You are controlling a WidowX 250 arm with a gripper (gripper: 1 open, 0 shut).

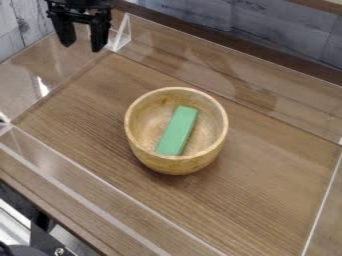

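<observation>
A wooden bowl (136, 120) sits on the table right of centre, holding a green block (177, 130) lying lengthwise inside it. The black gripper (82, 42) is at the top left, well away from the bowl. Its two fingers hang apart, open, with nothing visible between them.
The wooden table (267, 210) is clear around the bowl. A grey surface runs along the back, behind the table's far edge at the top right.
</observation>
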